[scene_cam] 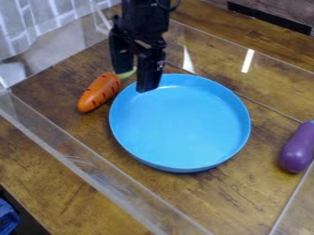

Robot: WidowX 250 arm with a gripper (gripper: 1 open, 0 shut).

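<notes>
The black gripper [134,66] hangs at the top centre, its fingers apart with nothing seen between them, over the back-left rim of an empty blue plate [179,124]. An orange carrot [98,92] with a green top lies left of the plate, just left of and below the gripper. A purple eggplant [298,147] lies at the right edge.
The things rest on a wooden table [245,193] with clear walls along the left and front. A blue object [6,220] sits outside at the bottom left. The table is free at the back right and front right.
</notes>
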